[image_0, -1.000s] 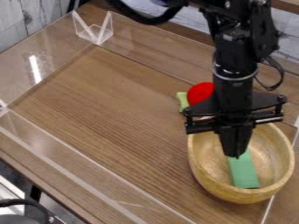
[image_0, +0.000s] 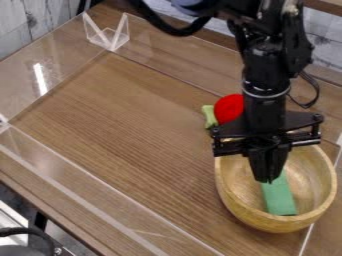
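The black robot gripper (image_0: 267, 150) hangs over a wooden bowl (image_0: 243, 205) at the lower right; whether its fingers are open or shut is hard to see. A green oblong object (image_0: 278, 196) lies in the bowl below the gripper, its upper part partly hidden. Behind the arm, a red round object (image_0: 227, 106) sits beside a light green piece (image_0: 210, 117).
A clear plastic V-shaped piece (image_0: 107, 32) stands at the far upper left. The wooden table (image_0: 114, 140) is largely bare at the left and centre.
The gripper has shifted slightly over the bowl, and the visible portion of the green object has varied. The bowl stays in about the same place.
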